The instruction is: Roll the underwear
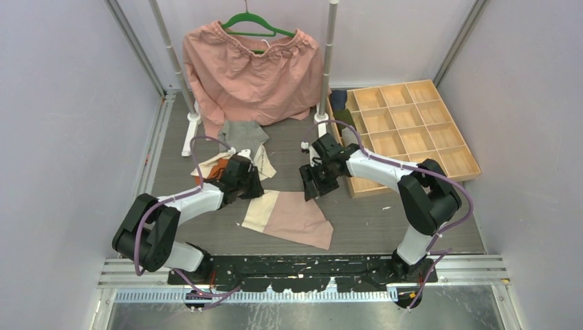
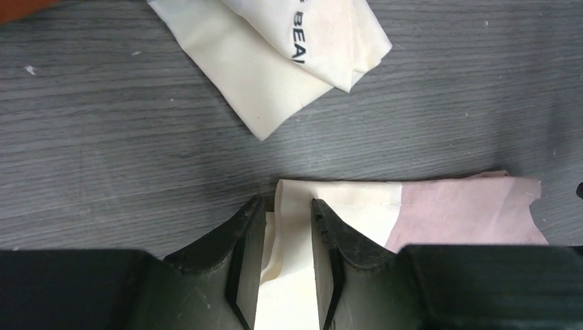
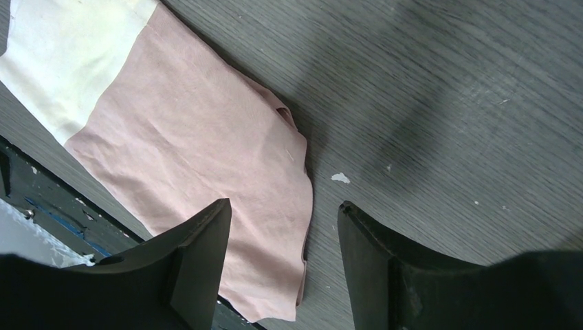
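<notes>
The underwear, folded flat with a cream end and a pink end (image 1: pixel 292 218), lies on the table in front of both arms. At its far cream corner (image 2: pixel 335 218), my left gripper has its fingers parted, with the cloth edge showing in the gap between them. Whether the fingers touch the cloth cannot be told. My right gripper stands wide open over the far edge of the pink part (image 3: pixel 206 130), nothing held between its fingers.
Behind the left arm lie other garments: a grey cloth (image 1: pixel 242 133) and a cream one with lettering (image 1: pixel 262 165). A pink garment (image 1: pixel 254 75) hangs from a green hanger at the back. A wooden compartment box (image 1: pixel 395 185) stands at the right.
</notes>
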